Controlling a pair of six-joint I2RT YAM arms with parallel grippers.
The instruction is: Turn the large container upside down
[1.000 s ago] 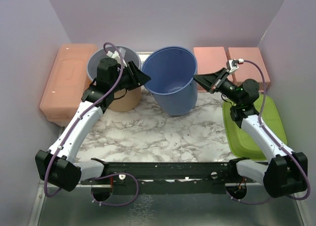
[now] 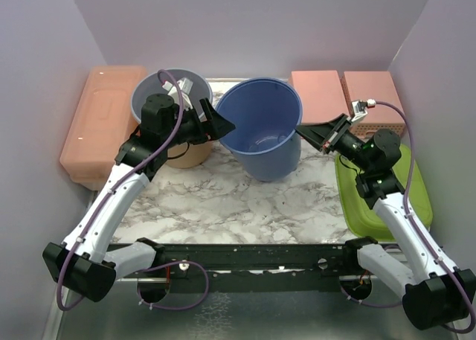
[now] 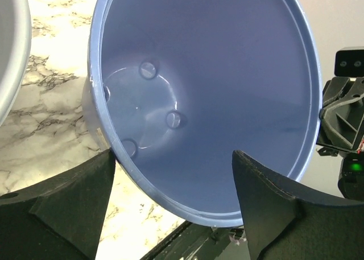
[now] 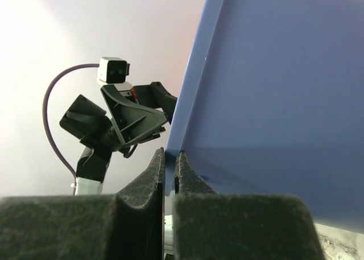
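The large blue container [image 2: 265, 165] is tilted above the marble surface, opening toward the viewer and upper left. My right gripper [image 2: 300, 130] is shut on its right rim; in the right wrist view the rim [image 4: 194, 78] runs between the fingertips. My left gripper [image 2: 217, 121], fingers apart, is at the left rim; in the left wrist view the rim [image 3: 107, 120] is between or just in front of its wide-spread fingers [image 3: 273, 214].
A grey container [image 2: 140, 94] in a tan one stands behind my left arm. A pink box [image 2: 97, 124] is at left, pink boxes [image 2: 316, 98] at back right, a green lid [image 2: 387, 210] at right. The marble counter's front [image 2: 223, 213] is clear.
My left gripper's fingers have spread wider. The blue container and my right gripper have moved slightly toward the right and front.
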